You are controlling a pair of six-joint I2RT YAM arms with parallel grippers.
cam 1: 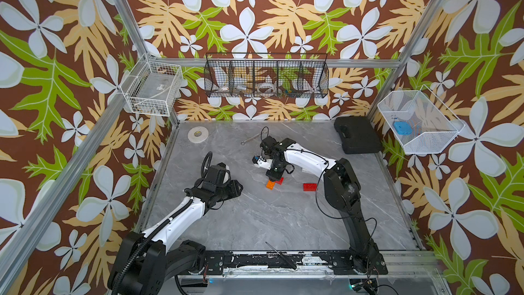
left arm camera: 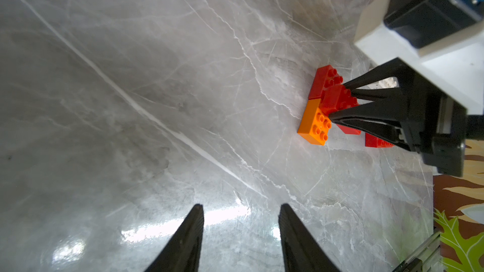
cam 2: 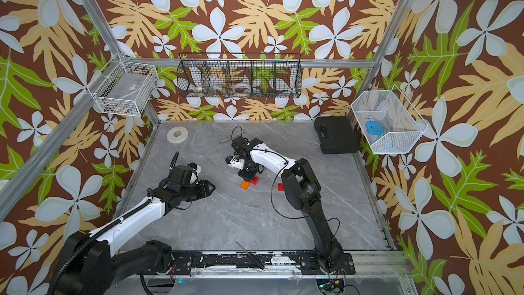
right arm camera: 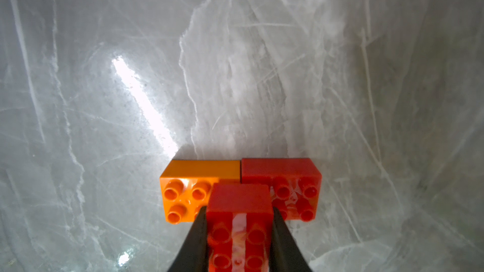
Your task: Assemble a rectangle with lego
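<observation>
An orange brick (right arm camera: 184,196) and a red brick (right arm camera: 297,191) lie end to end on the grey table. Over their junction, my right gripper is shut on another red brick (right arm camera: 239,199), close against or on the pair; exact contact is unclear. In the left wrist view this held brick (left arm camera: 333,98) sits beside the orange one (left arm camera: 310,126). My left gripper stands open, with nothing between its fingers, over bare table to the left of the bricks. A separate red brick (cam 1: 309,186) lies to the right of the group.
A white tape roll (cam 1: 193,136) and a metal tool (cam 1: 250,139) lie toward the back, a black case (cam 1: 357,136) at back right. Wire baskets hang on the frame above the table. The table's front middle and left middle are mostly clear.
</observation>
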